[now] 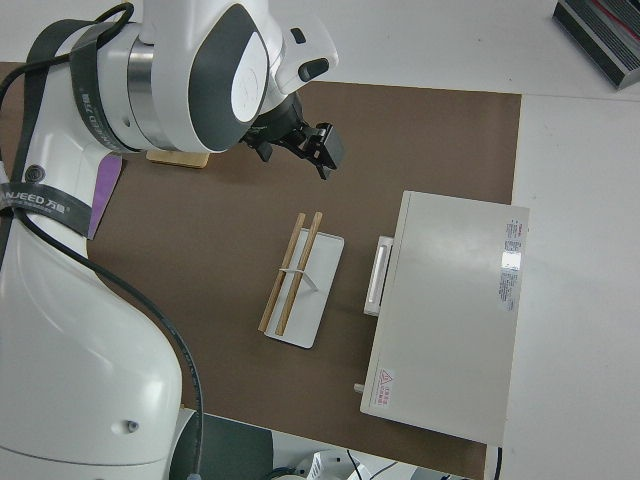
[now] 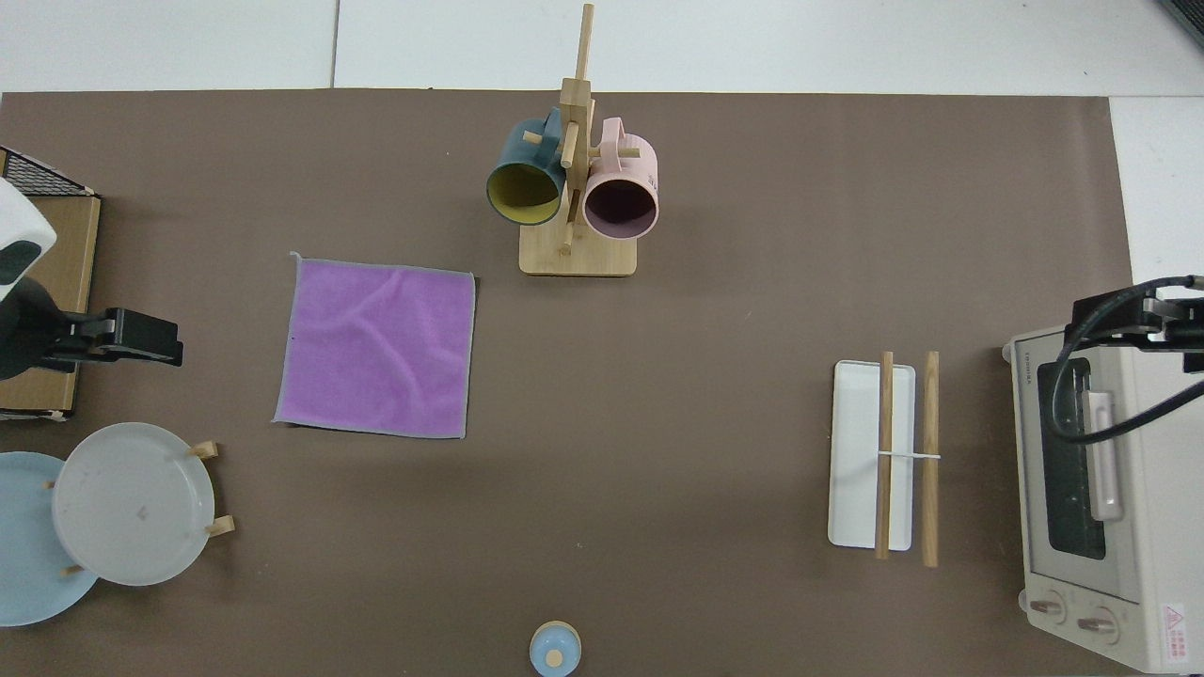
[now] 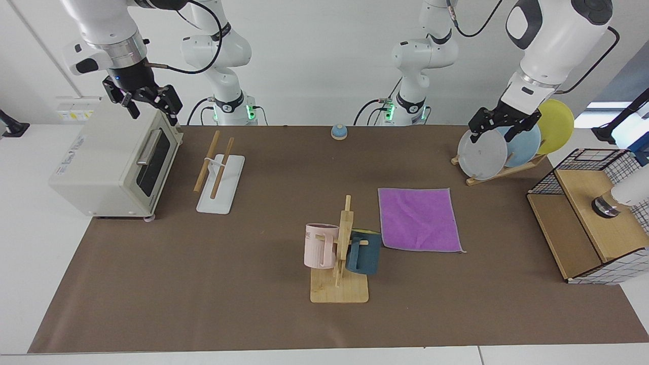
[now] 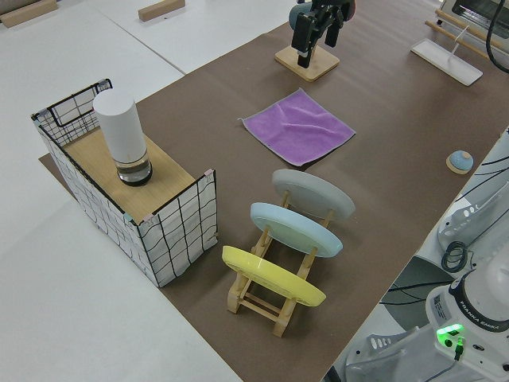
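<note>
A wooden mug tree point(image 2: 577, 254) holds a teal mug point(image 2: 521, 186) and a pink mug point(image 2: 621, 197). A purple cloth point(image 2: 374, 348) lies left of centre. A white board with two wooden sticks point(image 2: 852, 451) lies beside the white oven point(image 2: 1164, 508). White point(image 2: 132, 504), blue point(image 3: 525, 143) and yellow point(image 3: 555, 121) plates stand in a wooden rack. One gripper point(image 2: 158, 338) is over the left end near the plates and shelf. The other point(image 1: 325, 150) hangs above the oven side. Whether either is open or shut is unclear.
A wire-sided shelf point(image 3: 563, 237) with a white cylinder point(image 4: 119, 131) on it stands at one end. A small blue round object point(image 2: 554, 653) sits at the table's edge. The middle of the brown mat point(image 2: 700, 395) is clear.
</note>
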